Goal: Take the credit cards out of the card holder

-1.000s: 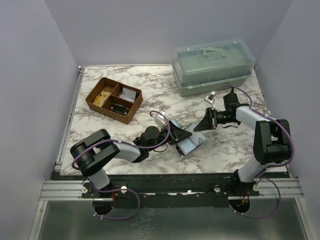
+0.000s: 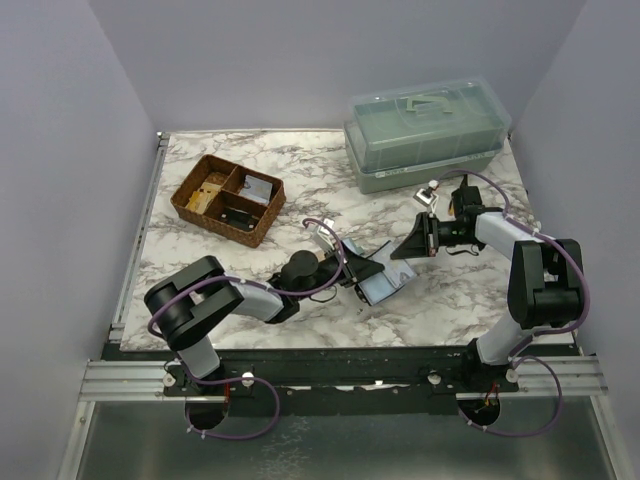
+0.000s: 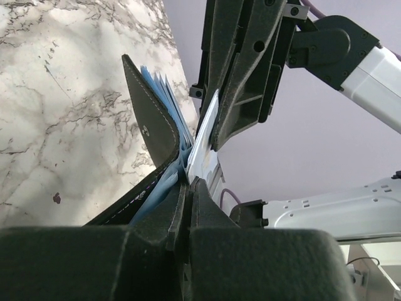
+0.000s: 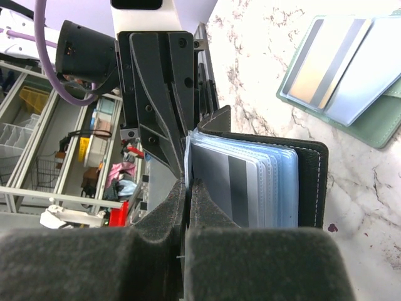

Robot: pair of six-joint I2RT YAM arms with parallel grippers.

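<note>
The black card holder [image 4: 310, 182] stands open, its blue plastic sleeves [image 3: 178, 119] fanned, between my grippers in the middle-right of the table. My left gripper [image 2: 372, 268] is shut at the sleeves' edge, below a pale sleeve or card [image 3: 202, 138]. My right gripper [image 2: 405, 255] is shut on the other side at that thin pale edge; whether it pinches it is hard to tell. In the right wrist view, silver striped cards [image 4: 229, 179] show in the sleeves, and behind lies a green holder [image 4: 379, 128] with striped cards.
A wicker basket [image 2: 255, 225] with compartments holding small items sits at the back left. A stack of translucent green boxes [image 2: 425, 130] fills the back right. The front left part of the marble table [image 2: 170, 260] is clear.
Both grippers and the card holder have shifted very slightly to the right since a second ago; otherwise little differs.
</note>
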